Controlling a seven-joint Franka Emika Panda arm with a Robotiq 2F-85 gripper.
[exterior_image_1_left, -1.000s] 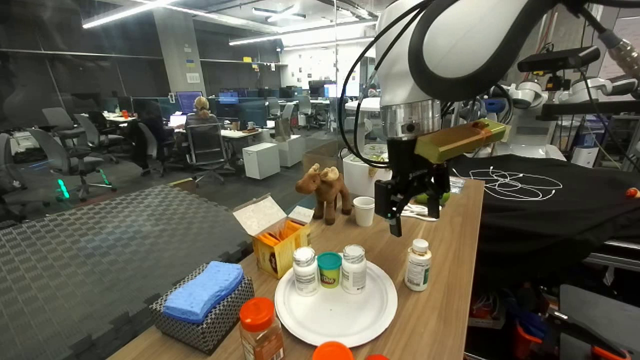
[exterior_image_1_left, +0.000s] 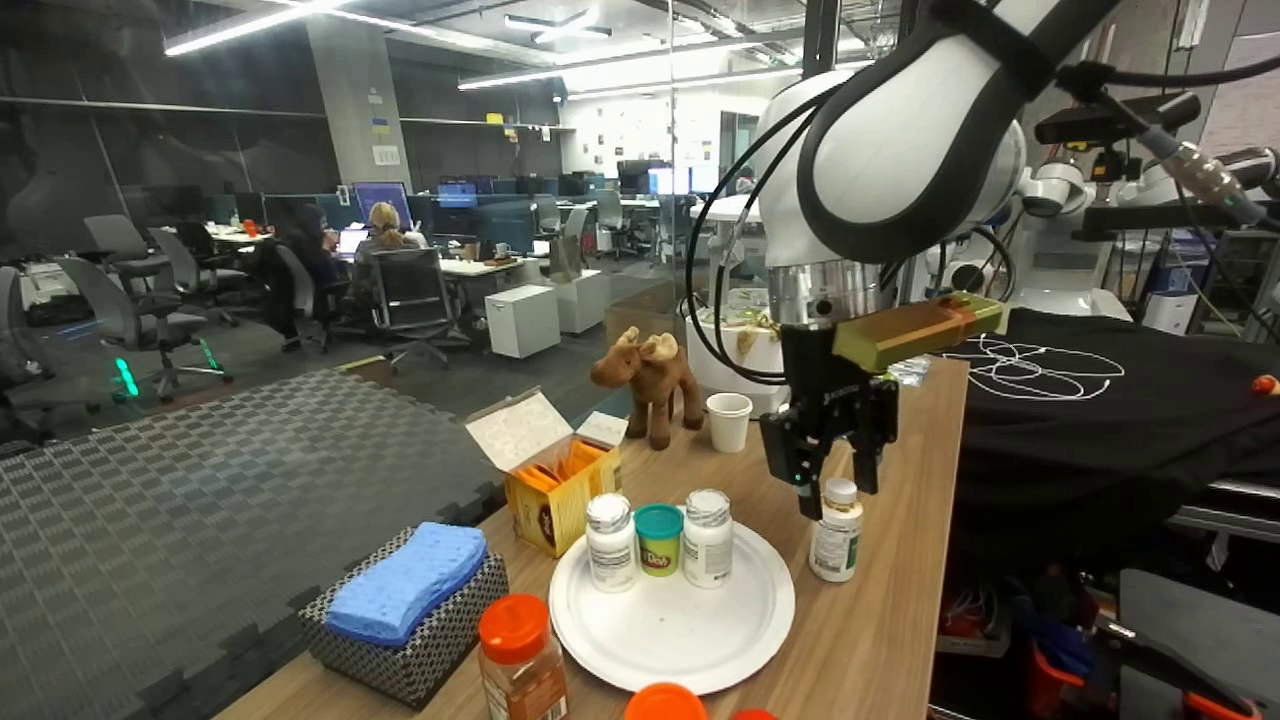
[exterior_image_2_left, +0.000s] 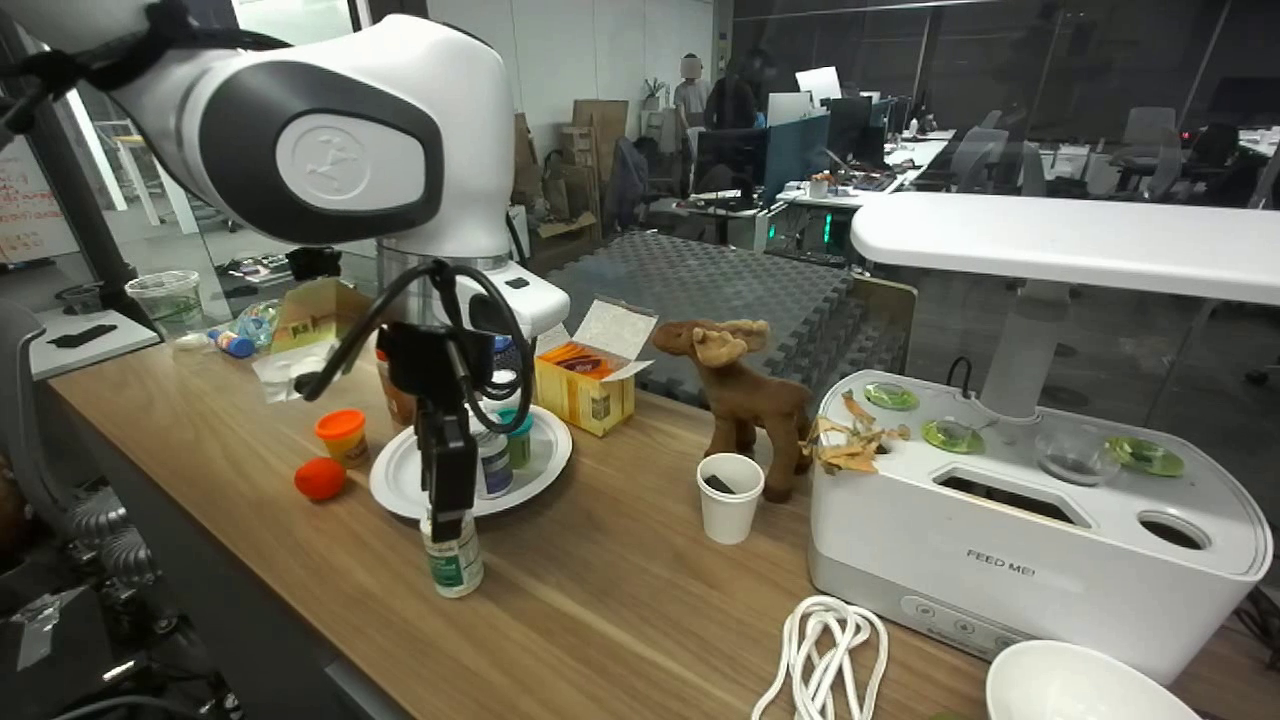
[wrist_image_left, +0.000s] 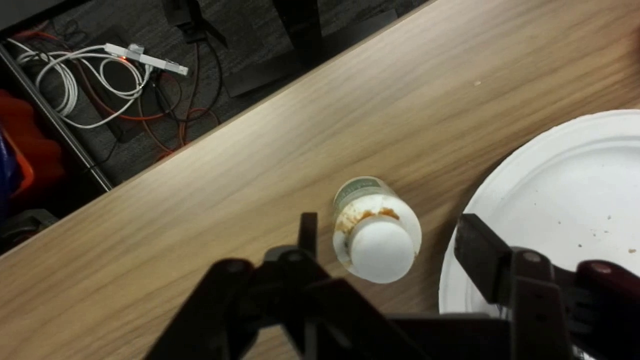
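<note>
A white bottle (exterior_image_1_left: 835, 546) with a white cap and a green-and-white label stands upright on the wooden table, right of the white plate in exterior view 1. My gripper (exterior_image_1_left: 839, 487) points down over it, its fingertips at about the cap's height. In the wrist view the bottle (wrist_image_left: 393, 207) shows in the gap between the parted fingers, bare table visible on its left side and the plate's rim on its right. Neither finger visibly touches it. Exterior view 2 has a dark finger (exterior_image_2_left: 450, 474) covering the bottle's upper part.
On the plate (exterior_image_1_left: 672, 654) stand two white bottles (exterior_image_1_left: 708, 554) with a teal-lidded tub (exterior_image_1_left: 659, 552) between them. Nearby are a yellow box (exterior_image_1_left: 564, 498), a paper cup (exterior_image_1_left: 728, 422), a toy moose (exterior_image_2_left: 750, 402) and a white planter (exterior_image_2_left: 1020, 564). The table's edge runs close beside the bottle.
My gripper has come down from above to the height of the bottle's cap. The bottle and the things on the plate stand where they were.
</note>
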